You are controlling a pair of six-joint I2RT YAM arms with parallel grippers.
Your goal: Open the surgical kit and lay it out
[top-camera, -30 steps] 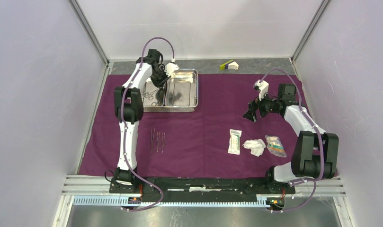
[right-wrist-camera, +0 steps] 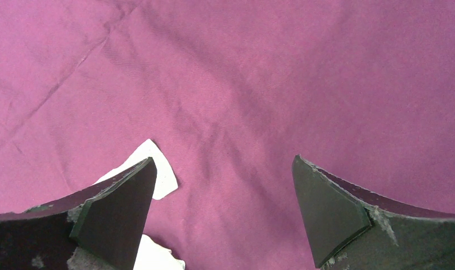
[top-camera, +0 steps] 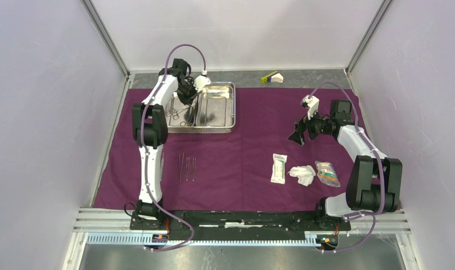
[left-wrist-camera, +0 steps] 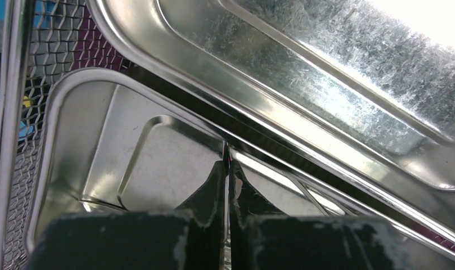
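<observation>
The steel kit (top-camera: pixel 232 107) sits at the back left of the purple cloth, with an empty compartment (left-wrist-camera: pixel 348 50) beside an inner tray (left-wrist-camera: pixel 163 163) that holds scissor-like instruments (top-camera: pixel 175 114). My left gripper is over that inner tray, shut on a thin metal instrument, mostly hidden by the fingers. Several slim instruments (top-camera: pixel 187 169) lie in a row on the cloth near the front left. My right gripper hangs open over the cloth at the right, nothing between its fingers.
At the front right lie a white packet (top-camera: pixel 278 169), crumpled white gauze (top-camera: pixel 301 174) and a plastic bag (top-camera: pixel 328 173). A green-and-white object (top-camera: pixel 273 77) is behind the cloth. The middle of the cloth is clear.
My left arm has shifted slightly left over the tray in the top view. The right arm and objects on the cloth look unchanged.
</observation>
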